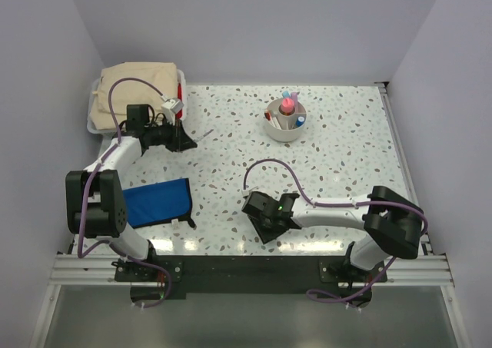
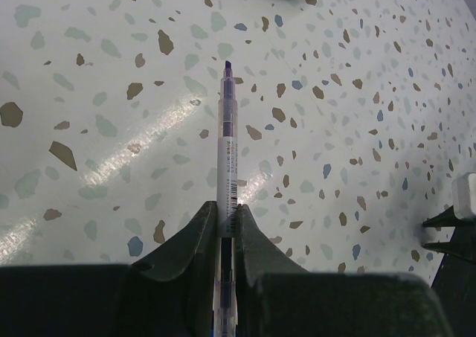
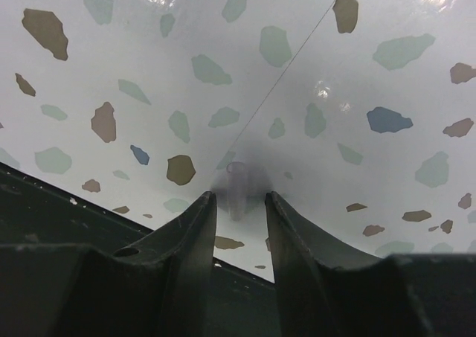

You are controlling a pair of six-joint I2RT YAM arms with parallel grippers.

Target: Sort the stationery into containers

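My left gripper (image 1: 187, 144) is shut on a slim white pen with a purple tip (image 2: 227, 166), its tip pointing away from the fingers. In the top view the pen (image 1: 204, 135) is held above the table, left of the white bowl (image 1: 284, 134). That bowl stands at the back and has several pens and markers in it. Low over the front of the table, my right gripper is open. A small, pale, translucent piece (image 3: 236, 192) shows between its fingers; what it is I cannot tell.
On the left lies a blue pouch or folder (image 1: 157, 202), near the left arm. Behind it stands a white bin (image 1: 96, 110) with beige cloth on top and something red at its side. The table's middle and right are clear.
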